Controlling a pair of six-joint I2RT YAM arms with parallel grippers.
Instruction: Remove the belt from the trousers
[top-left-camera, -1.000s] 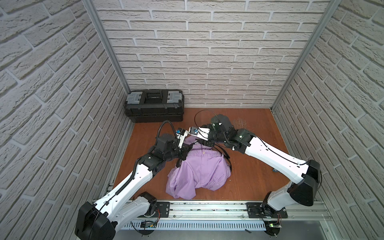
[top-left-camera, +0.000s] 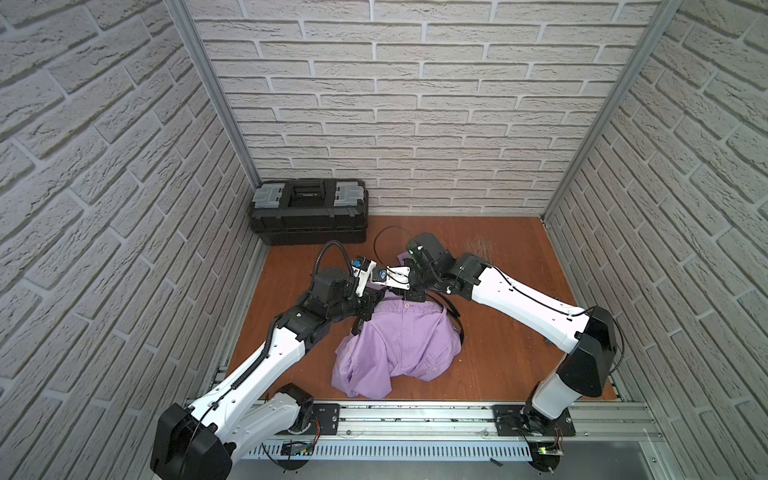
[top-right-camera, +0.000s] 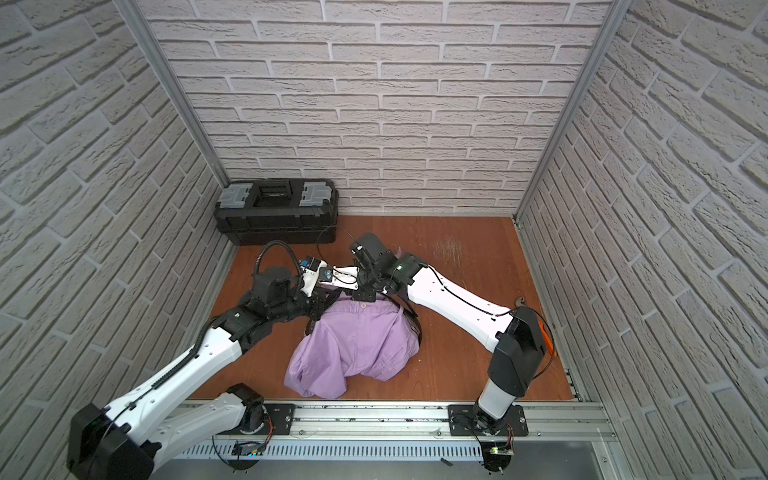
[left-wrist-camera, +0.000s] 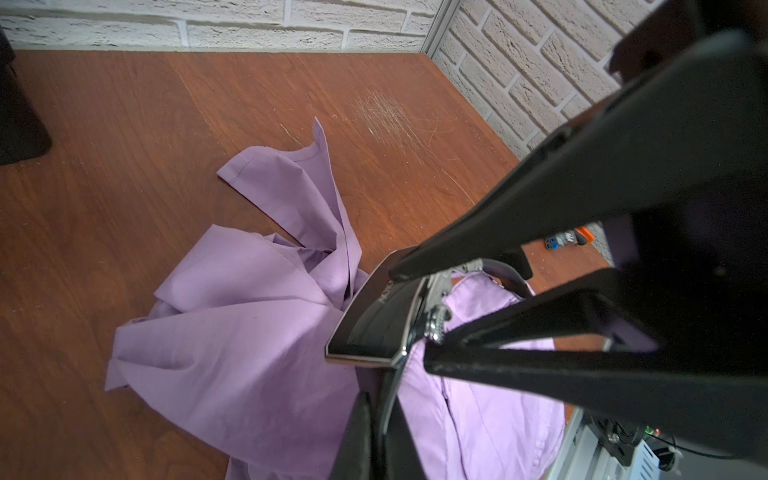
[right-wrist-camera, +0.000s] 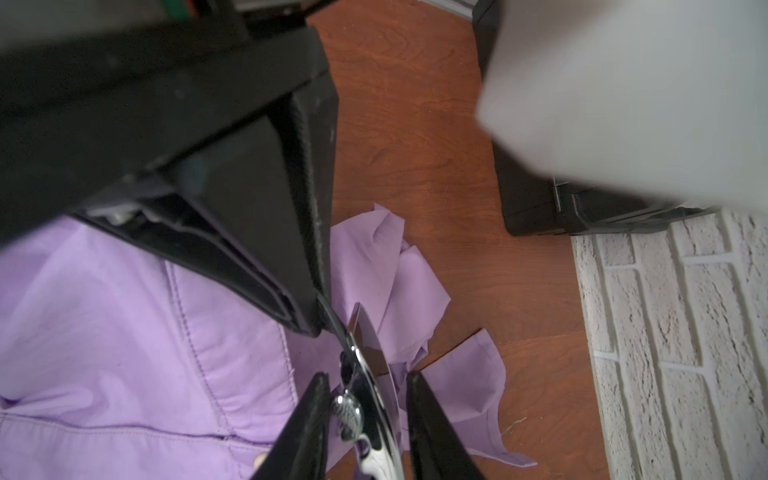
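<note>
Lilac trousers (top-left-camera: 400, 344) lie crumpled on the table under both arms, a dark belt (top-left-camera: 452, 312) looping at their right. My left gripper is shut on the belt, just below its shiny buckle (left-wrist-camera: 368, 316) in the left wrist view. My right gripper reaches in from the right at the buckle, its fingers either side of it in the right wrist view and part open; whether they touch it is unclear. In both top views the grippers meet over the waistband and are largely hidden by their housings.
A black toolbox (top-left-camera: 308, 220) stands at the back left against the wall. The table (top-left-camera: 512, 336) is bare at the back right and front right. A small orange-and-grey object (left-wrist-camera: 568, 238) shows at the right side in the left wrist view. Brick walls enclose three sides.
My right arm has moved left and slightly down toward my left gripper and the buckle. The left arm and the trousers look unchanged.
</note>
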